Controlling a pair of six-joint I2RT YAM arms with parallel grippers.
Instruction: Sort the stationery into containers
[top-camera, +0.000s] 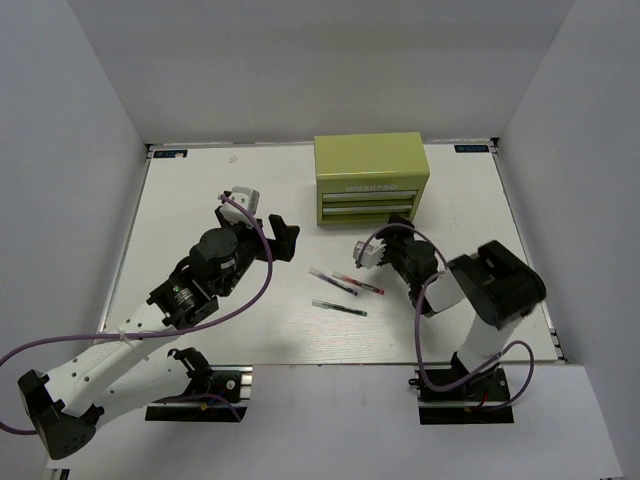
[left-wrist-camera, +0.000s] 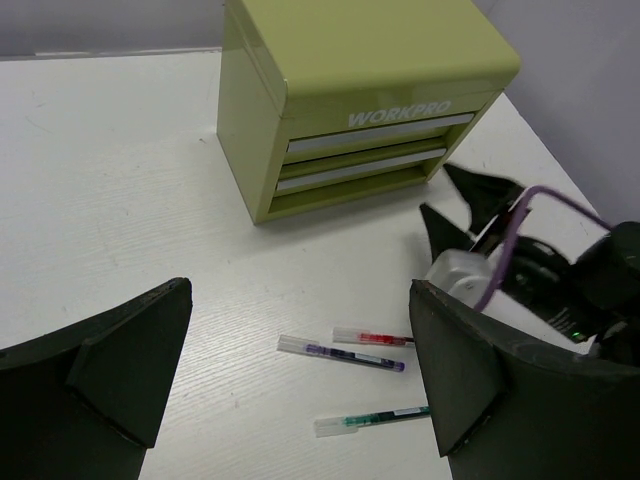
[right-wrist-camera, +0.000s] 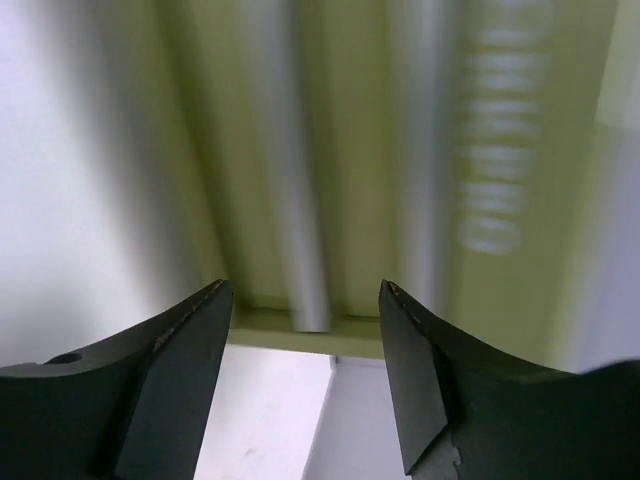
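Note:
A green WORKPRO cabinet with closed drawers stands at the back of the table. In front of it lie three pens: purple, red and green. My left gripper hovers left of the pens, open and empty. My right gripper is at the cabinet's front, right part; in the right wrist view the blurred drawers fill the frame behind its two parted fingers, with nothing visible between them.
The white tabletop is clear at the back left and at the right of the cabinet. Grey walls surround the table.

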